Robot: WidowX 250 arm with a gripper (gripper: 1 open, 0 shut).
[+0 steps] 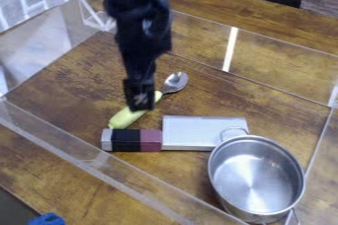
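Observation:
My dark gripper (142, 99) reaches down from the top centre, blurred, its fingers standing open just above a pale yellow-green elongated object (126, 117). That object is the handle of a metal spoon (176, 80), its bowl to the right of my fingers. In front are a maroon-and-black block (130, 140) and, adjoining it on the right, a light grey rectangular slab (200, 131). A steel pot (258, 175) with handles stands at the front right.
The wooden table (59, 86) has clear room at left and back right, within transparent low walls. A small blue item (46, 219) is at the bottom-left corner.

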